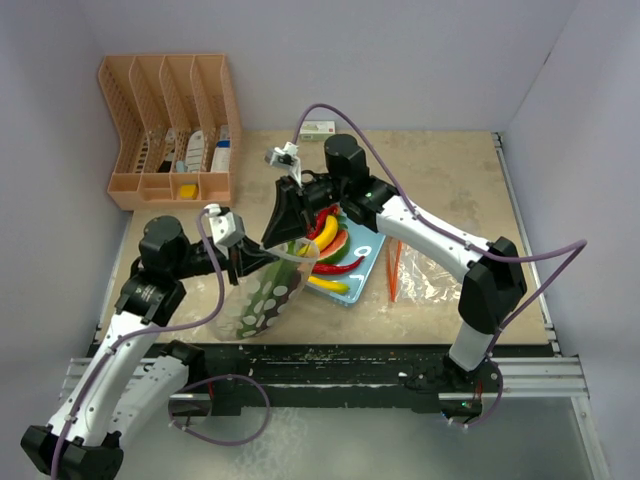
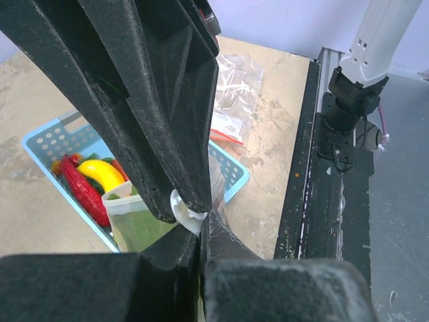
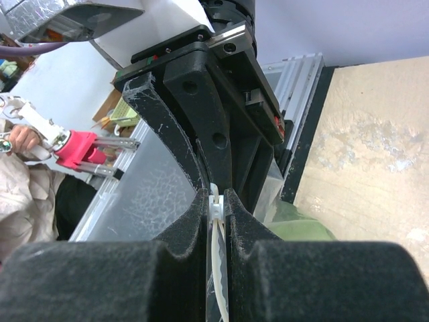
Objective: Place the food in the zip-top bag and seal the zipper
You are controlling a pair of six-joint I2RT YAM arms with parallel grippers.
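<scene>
The clear zip top bag [image 1: 285,290], with a green, white-dotted panel and food showing inside, stands between my grippers, its mouth partly open towards the tray. My right gripper is shut on the bag's white rim. Close beside it, my left gripper is shut with the thin white rim running into its fingertips. From above, the tips of the left [image 1: 272,255] and right gripper [image 1: 266,244] nearly meet. A blue tray [image 1: 368,248] holds more food: a yellow banana [image 1: 327,232], a watermelon slice [image 1: 336,248], a red chili [image 1: 338,267] and a yellow pepper [image 1: 328,285].
A flat clear bag [image 1: 430,278] with a red-orange strip [image 1: 394,270] lies right of the tray. At the back left stands a tan divided organizer [image 1: 170,187]. A small box [image 1: 318,130] sits by the back wall. Table space at the far right is bare.
</scene>
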